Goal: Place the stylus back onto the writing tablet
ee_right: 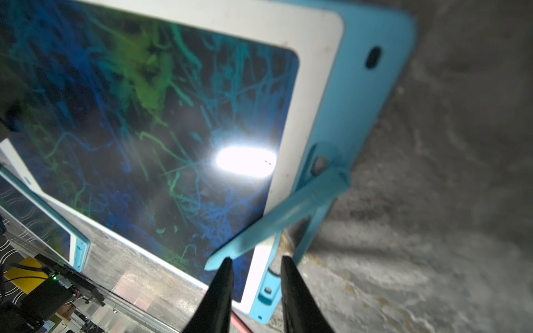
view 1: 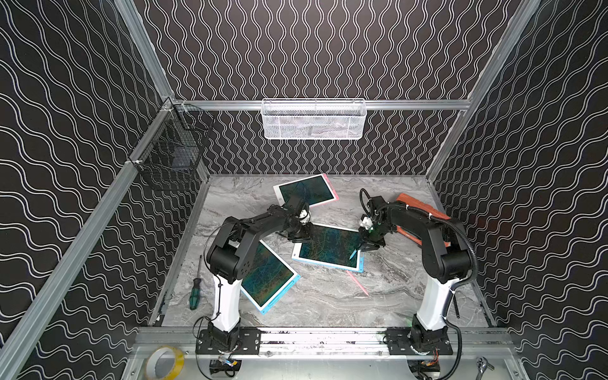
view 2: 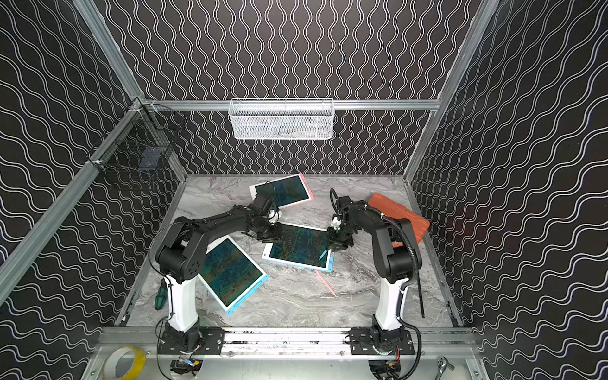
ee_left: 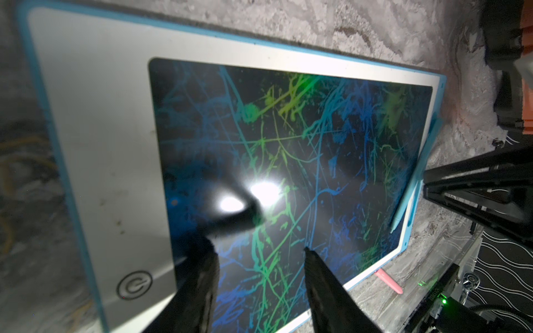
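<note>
The blue-edged writing tablet [view 1: 327, 264] lies flat in the middle of the table. Its blue stylus [ee_right: 277, 219] is out of line with the holder slot and slants across it; the pointed end rests over the screen and the blunt end beyond the blue edge. A pink stylus [view 1: 357, 283] lies on the table just in front of the tablet. My right gripper is open above the tablet's right edge, near the blue stylus's tip, with nothing held. Over the tablet's left part my left gripper stands open and empty.
Another blue-edged tablet [view 1: 292, 280] lies front left, and a pink-edged one [view 1: 332, 183] at the back. An orange case [view 2: 397, 215] sits at the right beneath the right arm. A green screwdriver [view 1: 195, 294] lies far left. The table's front right is mostly clear.
</note>
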